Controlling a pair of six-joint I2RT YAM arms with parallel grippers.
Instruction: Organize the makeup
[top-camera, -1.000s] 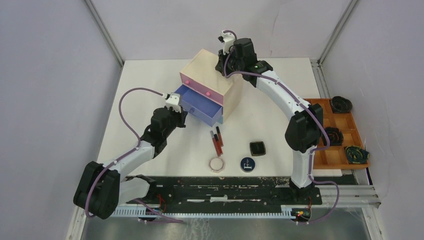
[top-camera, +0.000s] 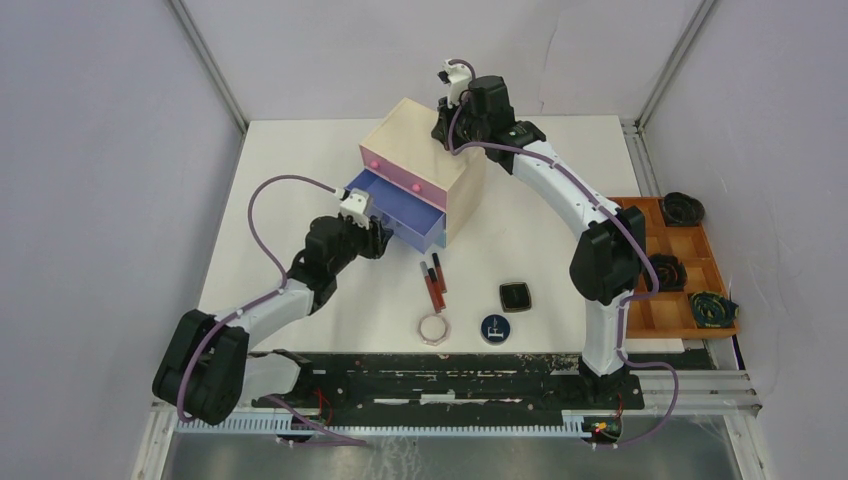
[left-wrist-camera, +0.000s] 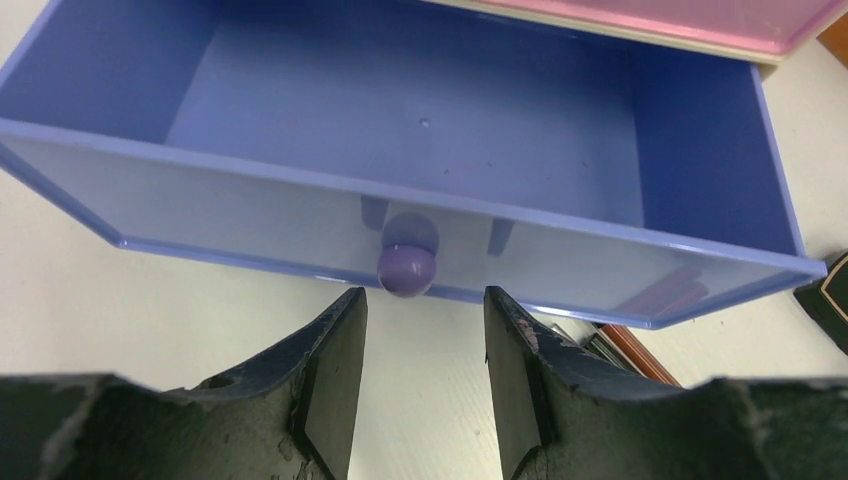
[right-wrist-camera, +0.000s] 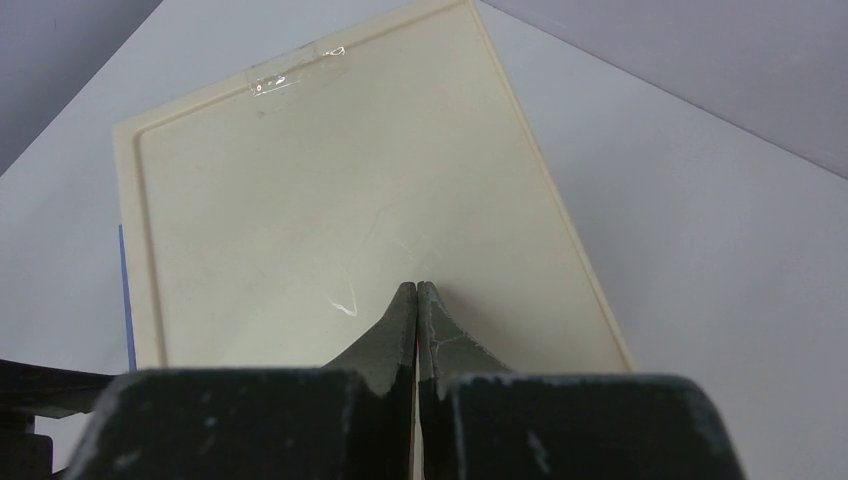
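Note:
The cream cabinet (top-camera: 425, 140) has its blue drawer (top-camera: 405, 207) pulled out, and the part of the drawer floor that shows is bare. My left gripper is open before the drawer front, its fingers either side of the round knob (left-wrist-camera: 406, 270) and a little short of it. Shut with nothing visible between its fingers, my right gripper is at the cabinet top (right-wrist-camera: 300, 210). On the table lie three lip tubes (top-camera: 433, 287), a white round compact (top-camera: 433, 329), a dark blue round case (top-camera: 495, 329) and a black square case (top-camera: 515, 297).
A pink upper drawer (top-camera: 395, 176) is closed above the blue one. An orange sectioned tray (top-camera: 655, 318) with dark coils stands at the right. Bare table shows left of the cabinet and between it and the tray.
My left gripper has moved right and closer to the drawer knob; its fingers have spread apart since a second ago. The right arm, drawer and makeup look unmoved.

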